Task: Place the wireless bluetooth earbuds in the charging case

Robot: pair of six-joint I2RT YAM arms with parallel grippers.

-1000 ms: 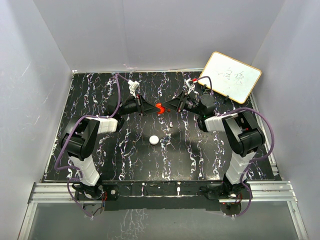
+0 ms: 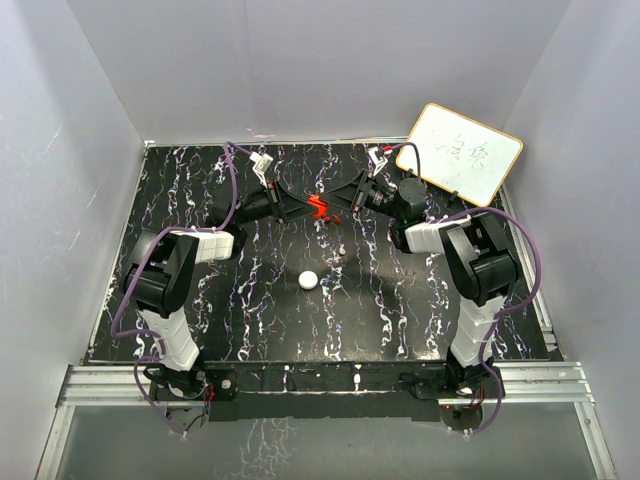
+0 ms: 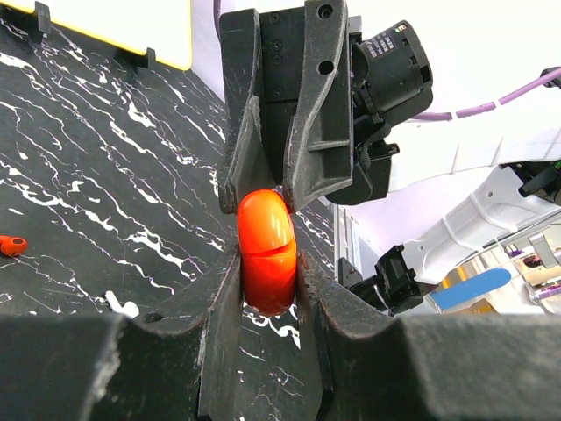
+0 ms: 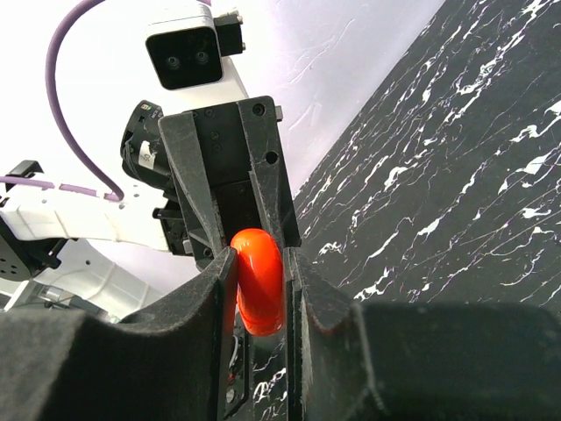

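The glossy red-orange charging case (image 3: 267,250) is held up off the table between the two arms. My left gripper is shut on it, one finger on each side. A seam runs across the case, with no open gap along it in the left wrist view. My right gripper faces it, its fingers parted around the case's upper end (image 4: 258,281); firm contact does not show clearly. A small orange piece (image 3: 12,246), perhaps an earbud, lies on the table. Red bits (image 2: 333,219) show beside the case in the top view. The case's inside is hidden.
A round white object (image 2: 308,280) lies mid-table, and a small pale item (image 2: 342,251) sits behind it to the right. A whiteboard (image 2: 465,150) leans at the back right corner. The front of the black marbled table (image 2: 420,320) is clear.
Both grippers have moved slightly towards the left and back, the case along with them. More red now shows beside the case in the top view. The white object has stayed put.
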